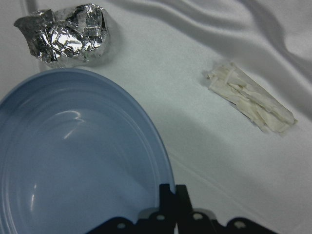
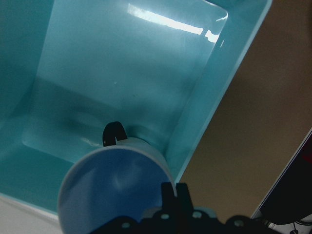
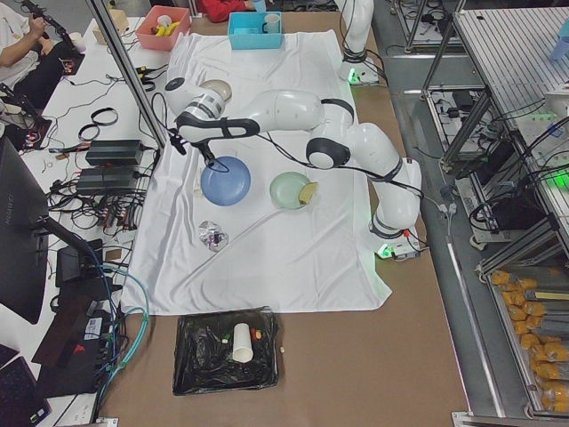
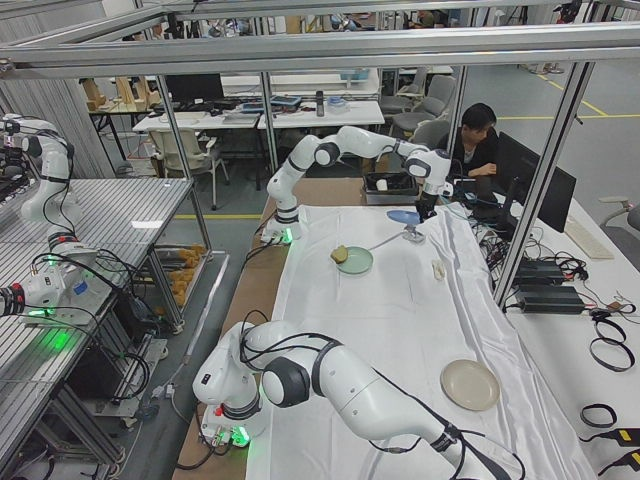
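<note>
My left gripper is shut on the rim of a blue plate (image 1: 78, 146), which it holds over the white cloth near crumpled foil (image 1: 63, 36) and a crumpled paper piece (image 1: 251, 97). My right gripper is shut on the rim of a blue cup (image 2: 112, 185), above a turquoise bin (image 2: 204, 107) with items inside, partly hidden by the cup. A green plate (image 3: 283, 185) with a yellow item (image 3: 307, 192) sits right of the blue plate in the left camera view.
A beige plate (image 4: 470, 385) lies on the cloth. A red basket (image 3: 173, 20) stands beside the turquoise bin. A black lined tray (image 3: 191, 356) with a white cylinder (image 3: 243, 343) is on the brown table at the near end.
</note>
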